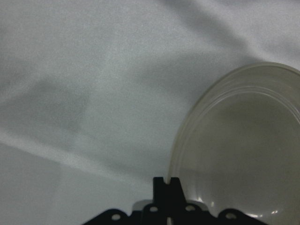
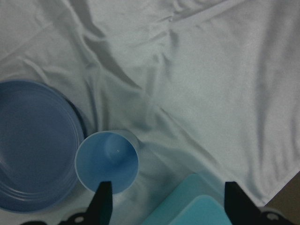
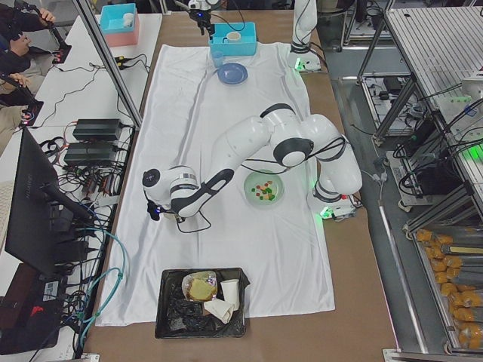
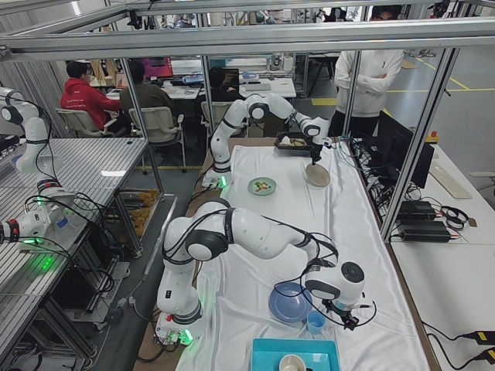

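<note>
A clear round plastic container [image 1: 243,145], beige in the camera right view [image 4: 318,175], is held tilted above the white cloth by my left gripper. My left gripper has its fingertips together on that container's rim; the rim is between them. My right gripper stands open above a blue cup [image 2: 107,159], beside a blue plate [image 2: 35,145] and a turquoise bin [image 2: 187,211]. A green plate [image 3: 263,187] with red and green pieces lies by the left arm's base.
A black tray [image 3: 181,317] with packets and white items stands at the near end. The turquoise bin holds a white cup [image 4: 292,363]. A monitor [image 3: 38,219] and cables line the table's side; most of the cloth is clear.
</note>
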